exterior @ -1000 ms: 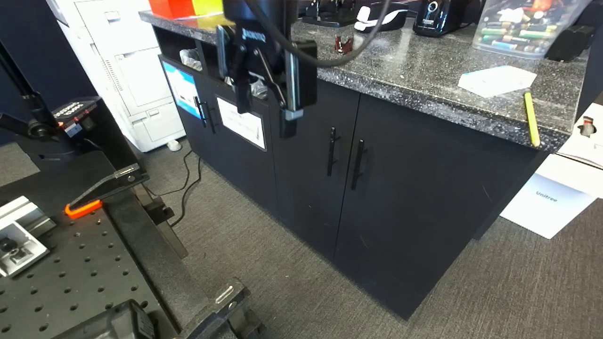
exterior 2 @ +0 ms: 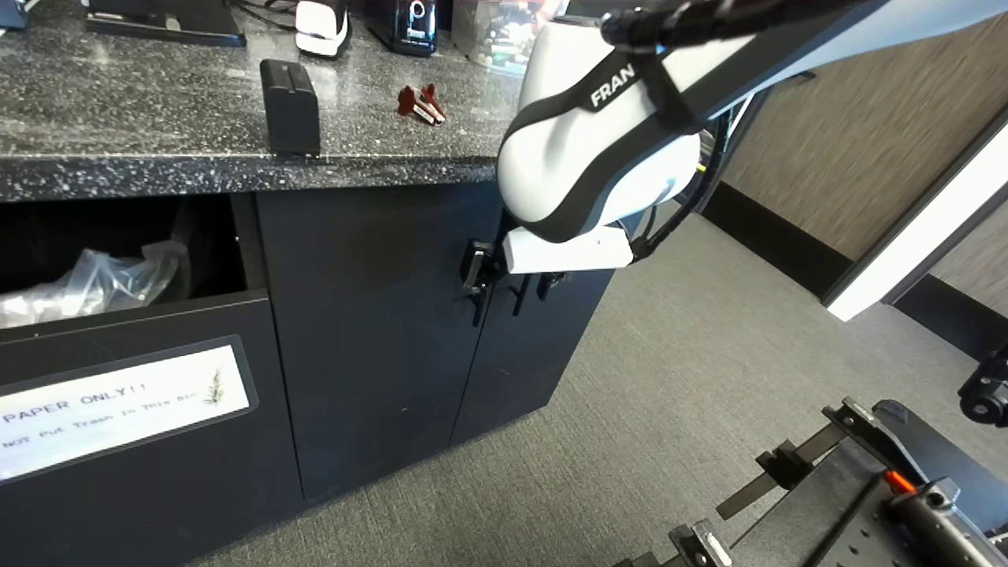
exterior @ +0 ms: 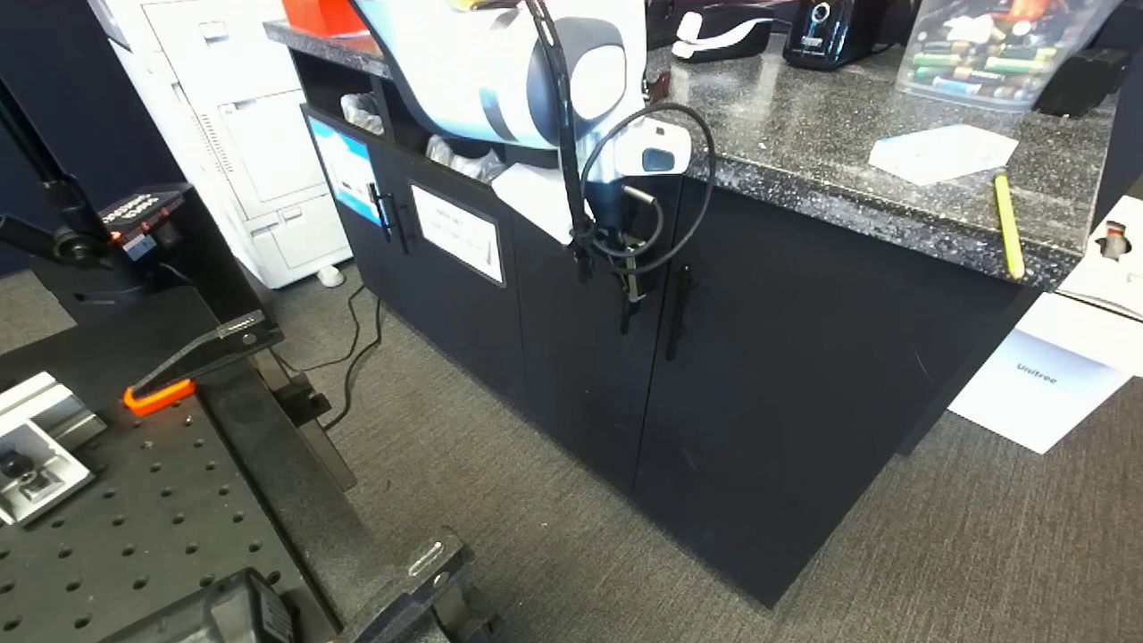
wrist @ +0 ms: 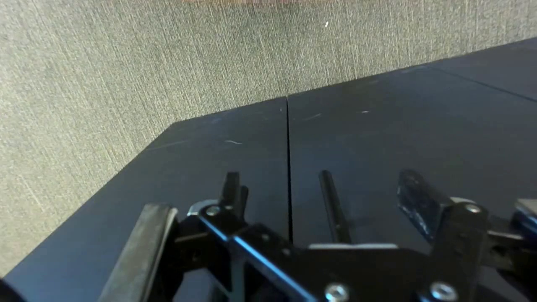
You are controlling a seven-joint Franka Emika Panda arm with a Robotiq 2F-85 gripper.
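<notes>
Two dark cupboard doors meet at a vertical seam, each with a black bar handle. My gripper stands open in front of them. Between its spread fingers, in the wrist view, appears the handle point(wrist: 333, 206) of the door right of the seam; contact cannot be made out. The other door's handle is mostly hidden behind the left finger point(wrist: 231, 191). In exterior view 1 the gripper point(exterior: 608, 268) is low by the doors, partly behind cables, and the right-hand handle point(exterior: 678, 311) shows beside it. Exterior view 2 shows the gripper point(exterior 2: 512, 274) close to the door fronts.
Above the doors juts the speckled countertop point(exterior 2: 378, 170), with a black battery-like block point(exterior 2: 290, 109) and red clips point(exterior 2: 420, 102) on it. A yellow marker point(exterior: 1007, 225) lies at its edge. Carpet in front is clear up to the perforated workbench point(exterior: 161, 514).
The arm has come down and across to the right in exterior view 1, from beside the countertop to the door handles. Both doors look shut, as before.
</notes>
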